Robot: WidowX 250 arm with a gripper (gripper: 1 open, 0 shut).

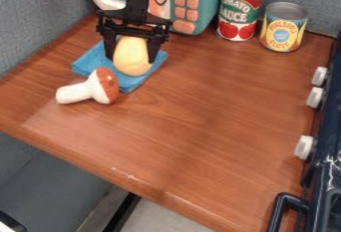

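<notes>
A pale yellow oval object (132, 58) rests on a folded blue cloth (94, 62) at the back left of the wooden table. My black gripper (132, 43) is lowered over it, one finger on each side of its upper part; whether they press on it is hard to tell. Just front left of the cloth lies a white-handled object with an orange-red head (83, 91).
A teal toy appliance (190, 7) stands behind the gripper, with a tomato sauce can (238, 15) and a yellow-label can (282, 29) to its right. A dark appliance with white knobs (317, 156) lines the right edge. The table's middle (213, 116) is clear.
</notes>
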